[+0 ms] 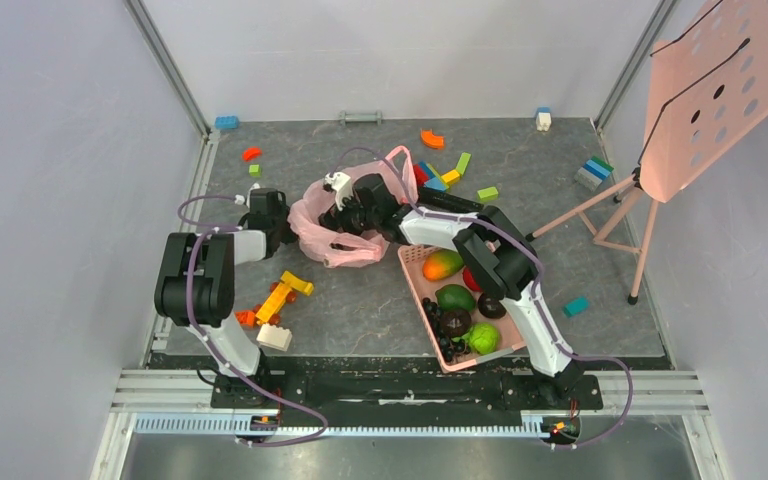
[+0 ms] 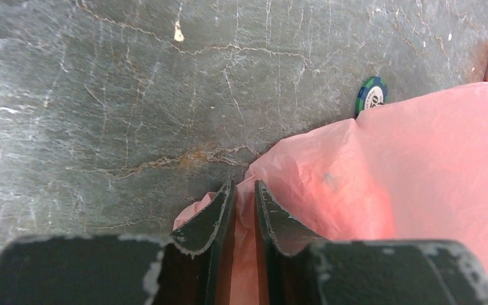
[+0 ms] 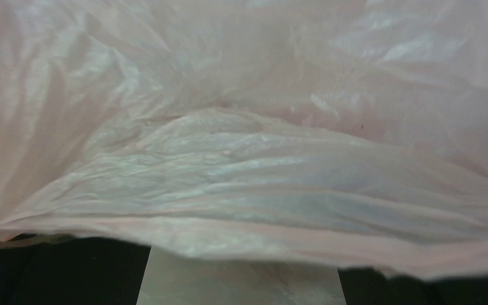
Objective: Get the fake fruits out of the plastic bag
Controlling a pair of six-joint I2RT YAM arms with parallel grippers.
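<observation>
The pink plastic bag (image 1: 348, 256) lies crumpled mid-table, its handle loop pointing to the back. At its left end, my left gripper is shut on a fold of the film, which shows in the narrow gap. My right gripper (image 1: 332, 218) reaches into the bag from the right. In the right wrist view its fingers (image 3: 82, 273) stand wide apart, their tips covered by a sheet of film; no fruit shows between them. The bag's contents are hidden. Beside it, a pink basket (image 1: 422, 322) holds a mango (image 1: 442, 265), an avocado (image 1: 454, 297) and several other fruits.
A yellow-orange toy vehicle (image 1: 278, 300) and a white block (image 1: 274, 337) lie front left. Loose blocks, including a green one (image 1: 487, 194), lie behind the basket. A poker chip (image 2: 372, 95) touches the bag's edge. The pink easel's legs (image 1: 646, 250) stand at right.
</observation>
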